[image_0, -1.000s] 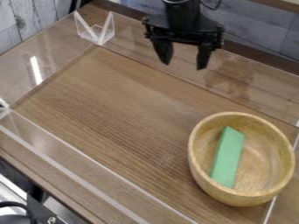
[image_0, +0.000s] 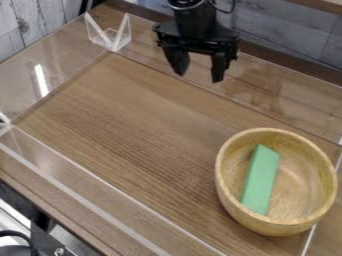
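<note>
My black gripper (image_0: 198, 56) hangs at the top centre over the back of the wooden table, its two fingers spread wide and open with nothing between them. A light wooden bowl (image_0: 310, 197) sits at the lower right, holding a long green block (image_0: 259, 180) lying inside it.
The wooden table (image_0: 127, 145) is bare across its middle and left. A clear V-shaped stand sits at the back left near the table's edge. Dark space shows beyond the lower left corner.
My gripper has shifted a little to the left over the last second, staying open at the back. The bowl and green block are unmoved.
</note>
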